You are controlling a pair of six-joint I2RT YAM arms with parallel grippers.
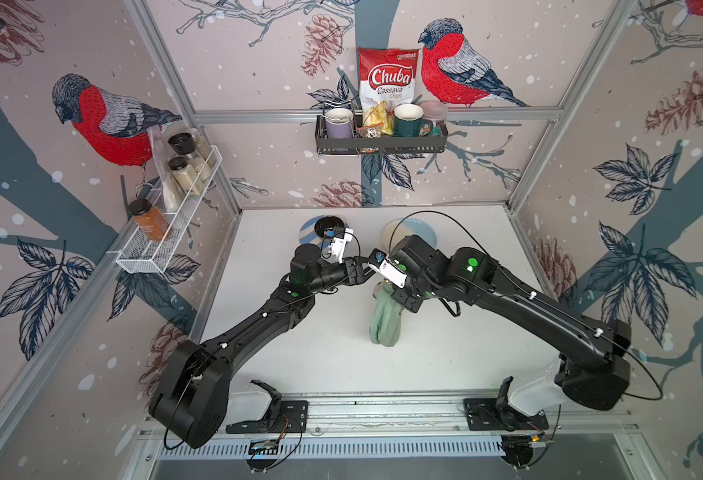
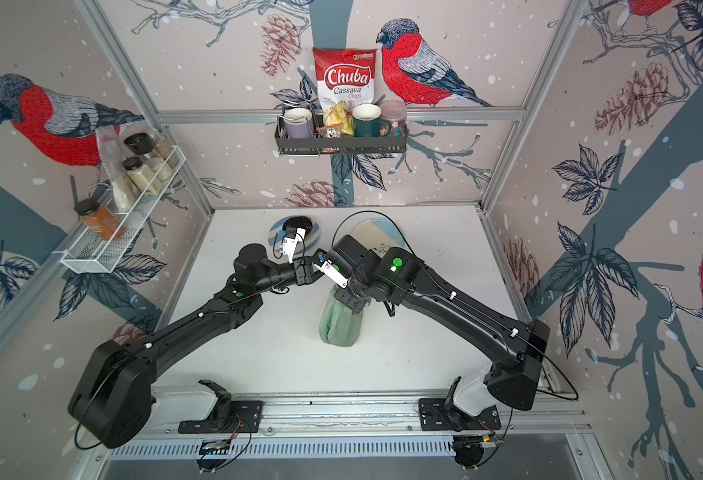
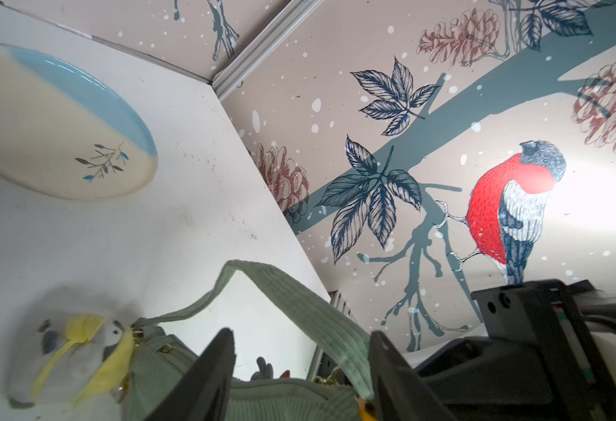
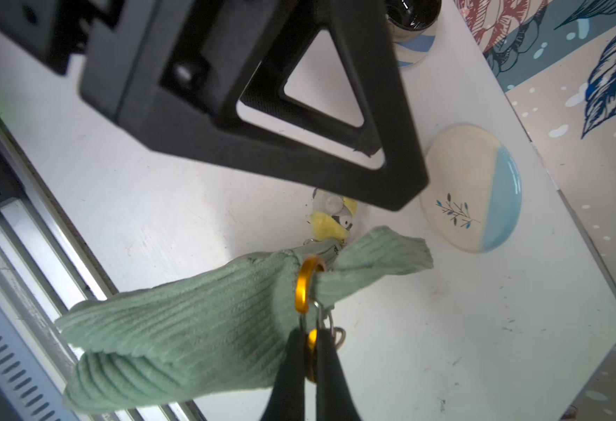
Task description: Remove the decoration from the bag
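A sage-green ribbed bag (image 1: pixel 385 316) hangs at the table's middle beneath my grippers. In the right wrist view my right gripper is shut on metal rings at the bag's top, one an orange carabiner (image 4: pixel 303 287). A grey-and-yellow plush penguin (image 3: pixel 66 358) is attached by the bag's zipper in the left wrist view, partly visible behind the bag in the right wrist view. My left gripper is open over the bag, its strap (image 3: pixel 300 308) running behind the fingertips.
A cream-and-blue plate (image 3: pixel 55 140) lies at the back right, a striped plate with a black bowl (image 1: pixel 329 224) at the back left. A wire shelf (image 1: pixel 139 260) and a dark wall rack (image 1: pixel 343 146) hold jars, cups and snacks. The front table is clear.
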